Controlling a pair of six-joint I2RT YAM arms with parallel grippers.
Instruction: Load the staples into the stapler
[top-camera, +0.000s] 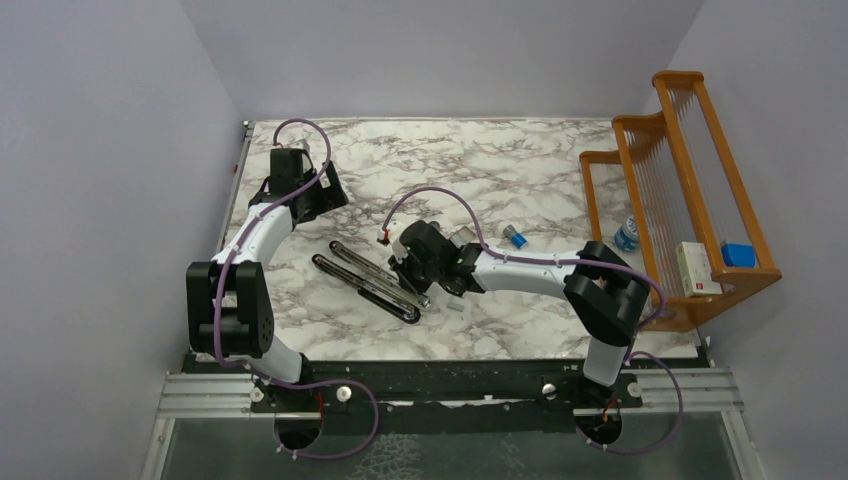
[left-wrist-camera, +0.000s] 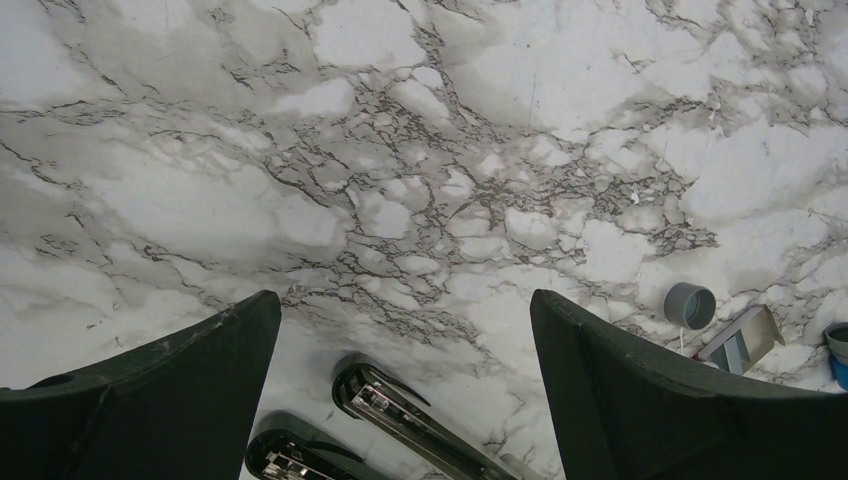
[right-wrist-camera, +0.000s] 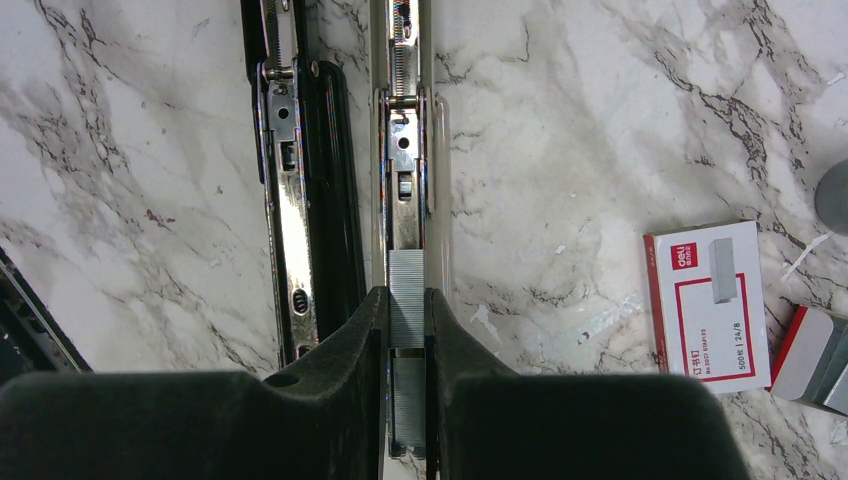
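Observation:
Two opened staplers lie side by side on the marble table. In the right wrist view, the pale-bodied stapler (right-wrist-camera: 404, 210) runs up the middle and the black stapler (right-wrist-camera: 343, 200) is to its left. My right gripper is shut on a silver staple strip (right-wrist-camera: 407, 275), which lines up with the pale stapler's metal channel. Just below it, a second strip (right-wrist-camera: 408, 400) sits in that channel. Whether the held strip rests on the channel floor I cannot tell. Above bare marble, my left gripper is open and empty, away from both staplers.
Right of the staplers lie a white-and-red staple box (right-wrist-camera: 708, 310), an opened box (right-wrist-camera: 815, 355) and a grey cap (right-wrist-camera: 833, 197). A small grey piece (top-camera: 455, 306) lies near the right gripper. A wooden rack (top-camera: 650, 130) stands at the right; the back of the table is clear.

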